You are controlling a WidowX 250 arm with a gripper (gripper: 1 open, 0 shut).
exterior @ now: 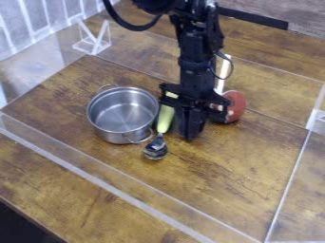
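Observation:
My dark gripper [191,119] hangs in the middle, just right of the steel pot, with its fingers low over the table; the arm hides whatever is between them. A steel pot [122,112] with thin handles stands left of centre. Between pot and gripper lies a pale green long object [166,114], and below it a shiny ladle or spoon head [156,147] on the table. A red round object [233,108] lies behind the gripper on the right, partly hidden.
A white object [223,69] shows behind the arm. The wooden table [216,195] is clear in front and at the left. Pale strips cross it at the edges.

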